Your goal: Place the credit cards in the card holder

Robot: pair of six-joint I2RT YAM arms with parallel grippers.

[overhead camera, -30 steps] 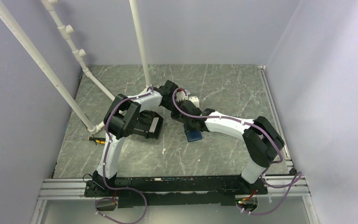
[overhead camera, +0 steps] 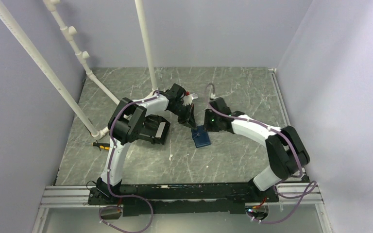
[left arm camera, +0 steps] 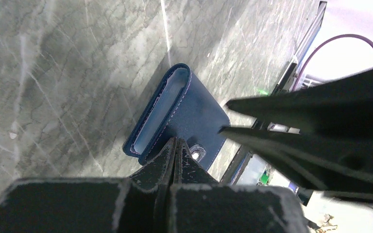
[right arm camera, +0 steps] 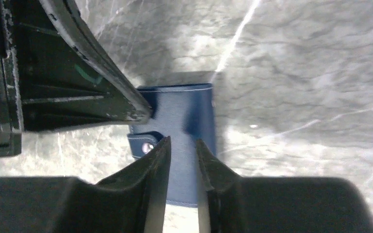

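Observation:
The dark blue card holder point(overhead camera: 202, 139) lies on the table in front of the two arms. In the left wrist view the holder point(left arm camera: 199, 114) shows a long edge opening with a pale inner lining, and a snap strap near my fingers. My left gripper is shut, its tips together at the holder beside the snap. Nothing shows between them. My right gripper is open above the holder point(right arm camera: 182, 119), with a narrow empty gap between its fingers. No separate credit card can be made out.
A black open container point(overhead camera: 155, 129) stands left of the holder, beneath the left arm. An orange-handled tool point(overhead camera: 102, 145) lies at the far left. White pipes rise at the back left. Right of the holder the marble table point(overhead camera: 238, 158) is bare.
My right gripper has moved back to the right, away from the left gripper, uncovering more of the holder. The left arm and the holder look unchanged.

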